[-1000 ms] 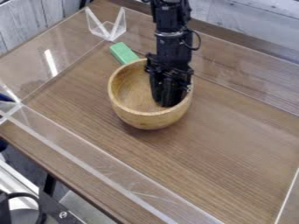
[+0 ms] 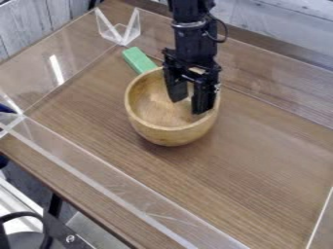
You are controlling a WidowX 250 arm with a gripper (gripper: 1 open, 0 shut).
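My black gripper (image 2: 188, 89) reaches down from the top of the view, its open fingers over the right half of a large round wooden bowl (image 2: 158, 130). The lower fingers overlap the bowl's interior. I cannot tell whether they touch it. Nothing shows clearly between them, and part of the bowl's inside is hidden behind the gripper.
A green block (image 2: 136, 59) lies just behind the bowl's left side. A clear V-shaped plastic object (image 2: 119, 31) stands at the back left. The table (image 2: 221, 195) is clear in front and to the right. Cables lie at the lower left edge.
The gripper has risen from deeper inside the bowl, so more of the bowl's interior now shows. The bowl and green block look about where they were.
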